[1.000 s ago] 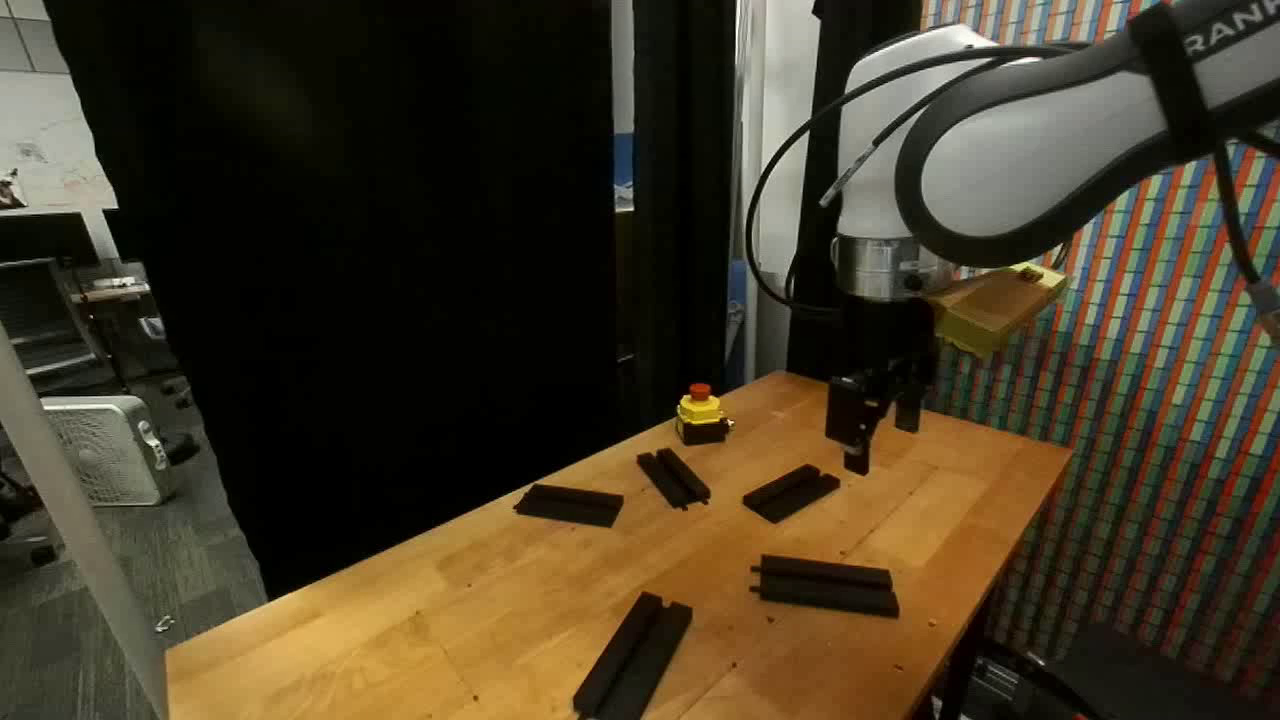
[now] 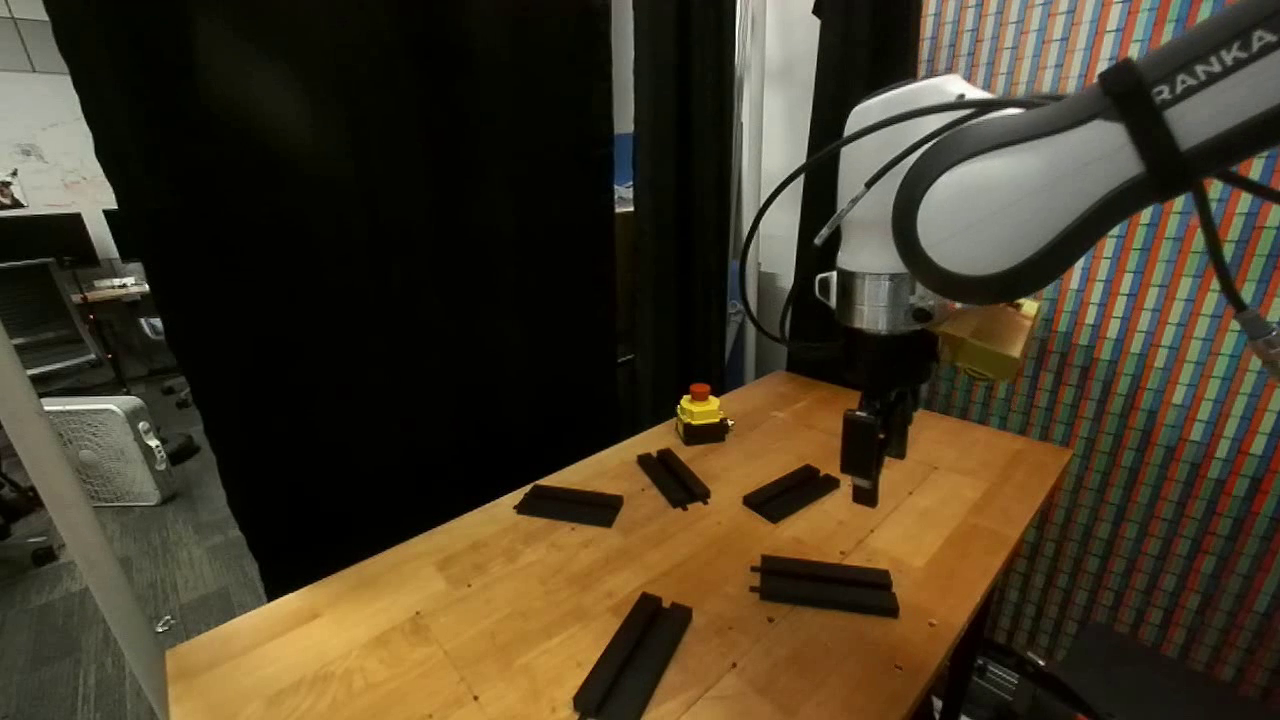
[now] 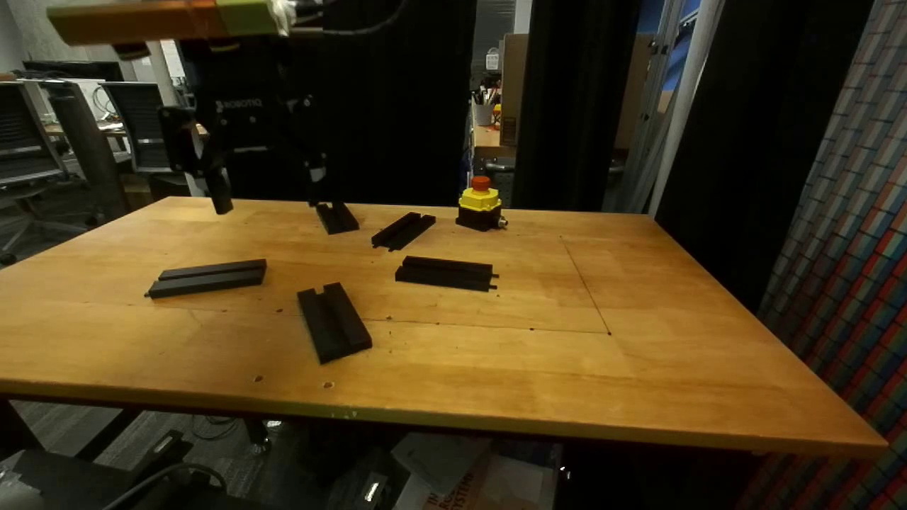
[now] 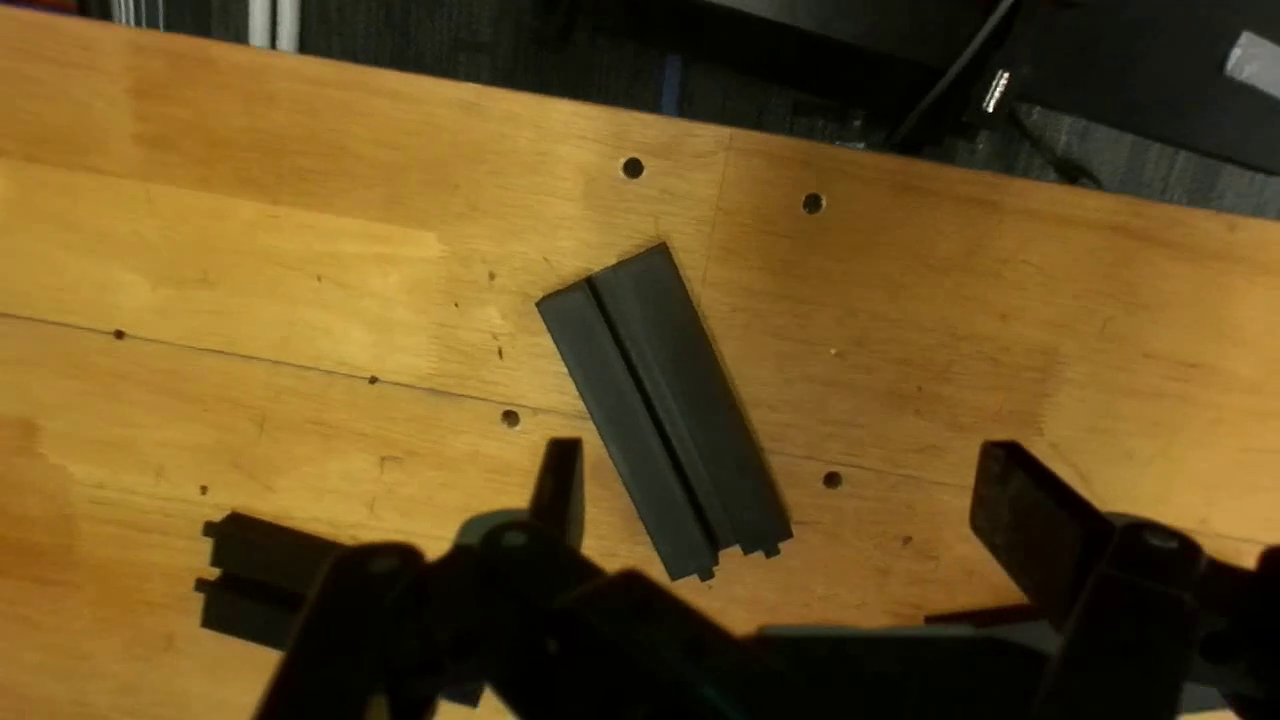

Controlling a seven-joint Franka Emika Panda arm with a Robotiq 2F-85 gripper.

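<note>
Several black grooved track-like pieces lie apart on the wooden table. In the wrist view, one black piece lies diagonally, seen partly between my fingers but beyond them on the tabletop; small tabs stick out of its near end. This looks to be the front piece in exterior view 2. Another black piece at lower left is partly hidden by my left finger. My gripper hangs above the table, pointing down. Exterior view 2 shows the gripper with its fingers wide apart and nothing between them.
A yellow emergency-stop box with a red button stands near the table's back edge. Other black pieces are spread about. The right part of the table in exterior view 2 is bare.
In exterior view 1 the arm and gripper have come lower, and the gripper has turned somewhat. The black pieces have not moved.
</note>
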